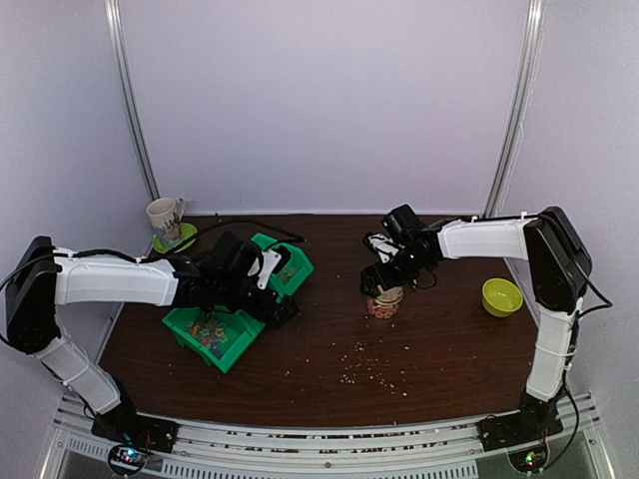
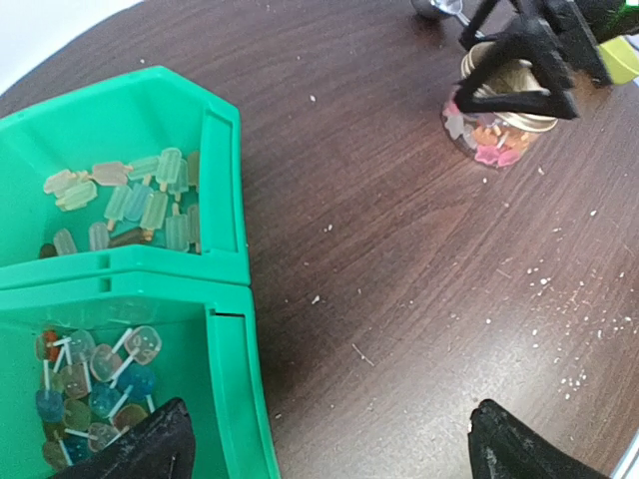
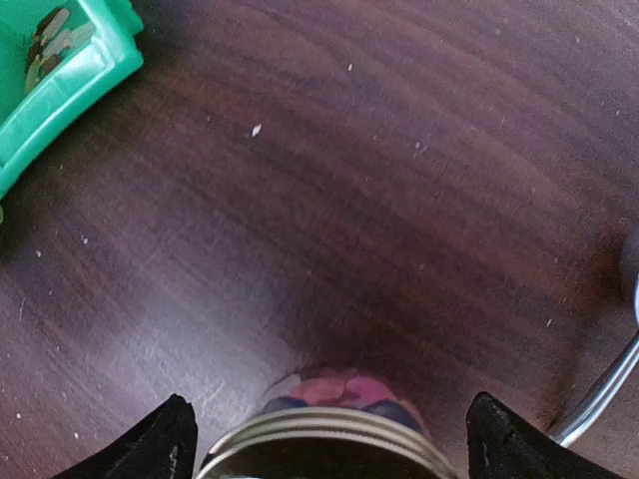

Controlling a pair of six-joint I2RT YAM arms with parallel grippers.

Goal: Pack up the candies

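A clear jar (image 1: 382, 308) with a gold metal rim holds pink, orange and pale candies. My right gripper is open at the jar's mouth, with the rim between its spread fingers and a gap on each side. In the left wrist view its black fingers reach over the jar (image 2: 491, 143). My left gripper is open and empty by the green bins. One green bin (image 2: 225, 190) holds popsicle-shaped candies (image 2: 154, 210). Another green bin (image 2: 240, 384) holds lollipop-shaped candies (image 2: 103, 401).
A metal utensil (image 3: 597, 394) lies right of the jar in the right wrist view. A yellow-green bowl (image 1: 502, 297) stands at the right, and a mug (image 1: 165, 218) with a green saucer (image 1: 177, 239) at the back left. Small white crumbs (image 1: 361, 371) litter the front middle.
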